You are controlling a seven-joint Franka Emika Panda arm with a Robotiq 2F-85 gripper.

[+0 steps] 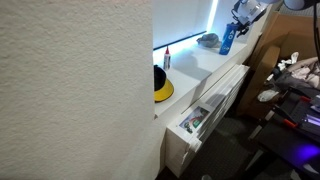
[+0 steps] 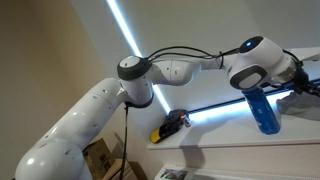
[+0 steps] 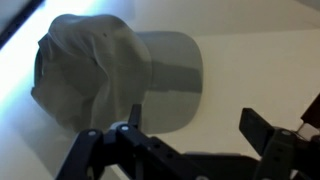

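A grey cap (image 3: 95,70) rests on the white ledge, its brim (image 3: 178,75) to the right in the wrist view. The same cap (image 1: 208,41) shows near the ledge's far end in exterior view 1. Beside it stands a tall blue container (image 1: 228,39), also seen as a blue cylinder (image 2: 262,112) in exterior view 2. My gripper is open, its dark fingers wide apart along the lower edge of the wrist view and nothing between them. It is over the ledge near the blue container, apart from the cap.
A black and yellow cap (image 1: 161,86) and a bottle with a red tip (image 1: 167,58) lie closer along the ledge (image 1: 190,75). Below, an open drawer (image 1: 196,122) holds small items. A dark table (image 1: 285,145) stands at right. Ledge space between bottle and grey cap is clear.
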